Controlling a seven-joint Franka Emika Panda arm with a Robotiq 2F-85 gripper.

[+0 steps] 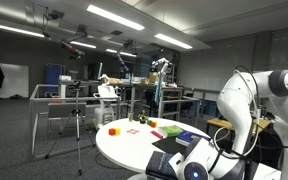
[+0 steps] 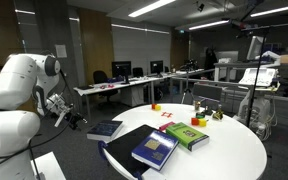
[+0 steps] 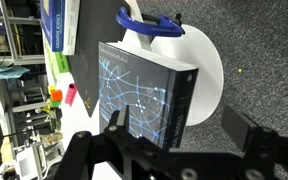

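A thick dark book with a pale network pattern on its cover fills the middle of the wrist view. Beyond my fingers, it lies near the edge of the white table. My gripper is open, its two fingers far apart at the bottom of that view, with nothing gripped. From the second exterior view, the arm reaches out on the left, beside the table, and the gripper is small there. A blue, curved object lies past the book.
On the round table are a blue-covered book, a green book and a grey-covered book. Small red and yellow items stand farther back. A tripod stands on the floor to one side.
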